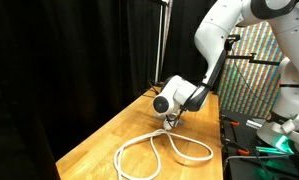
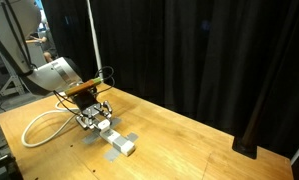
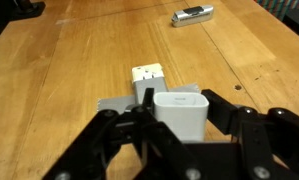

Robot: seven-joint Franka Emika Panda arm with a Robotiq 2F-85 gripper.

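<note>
In the wrist view, a white block-like piece (image 3: 181,114) with a flat, pale top stands between the fingers of my gripper. The dark fingertips lie close against its left and right sides; whether they press on it cannot be told. Just behind it is a grey-white bar (image 3: 147,76) with a white end, lying on the table. From exterior view 2, my gripper (image 2: 95,116) is low over the table beside a white piece (image 2: 104,128). In exterior view 1 the gripper (image 1: 170,118) is small and its fingertips are hard to make out.
A pale cable (image 1: 139,141) loops over the wooden table in front of the arm. Grey patches (image 3: 116,103) mark the tabletop around the bar. Farther off lies a silver cylinder (image 3: 193,15). Much of the table (image 2: 209,150) on the right of exterior view 2 is bare.
</note>
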